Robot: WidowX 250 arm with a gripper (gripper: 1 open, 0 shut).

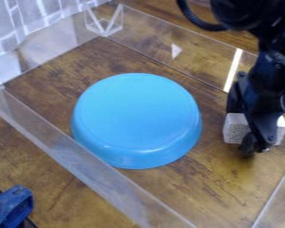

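A black gripper (249,122) reaches down at the right of the wooden floor, its open fingers around a white speckled block (234,127), which it partly hides. Left of it, an upturned light-blue bowl (136,120) rests on the floor, apart from the block.
Clear walls (79,169) enclose the wooden area (56,76). A blue object (7,207) lies outside at the lower left, and a white curtain (26,27) hangs at the upper left. Bare floor surrounds the bowl.
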